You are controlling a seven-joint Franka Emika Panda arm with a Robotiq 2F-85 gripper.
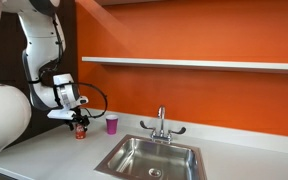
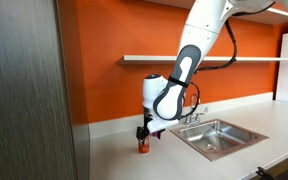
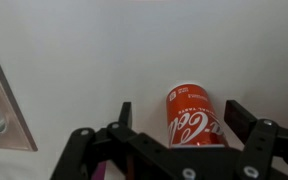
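Note:
A red Coca-Cola can (image 1: pixel 80 132) stands upright on the counter at the left. In the wrist view the can (image 3: pixel 189 112) lies between my two separated fingers, nearer the right one, with clear space to its left. My gripper is open. Exterior view 2 has the can (image 2: pixel 143 146) at the fingers' side of the gripper; part of its top is hidden there. Whether a finger touches it cannot be made out.
A purple cup (image 1: pixel 112 125) stands to the right of the can, by the back wall. The metal sink (image 1: pixel 152 158) with its faucet (image 1: pixel 162 122) lies farther right. A white shelf (image 1: pixel 194 66) runs along the orange wall. Counter in front of the can is clear.

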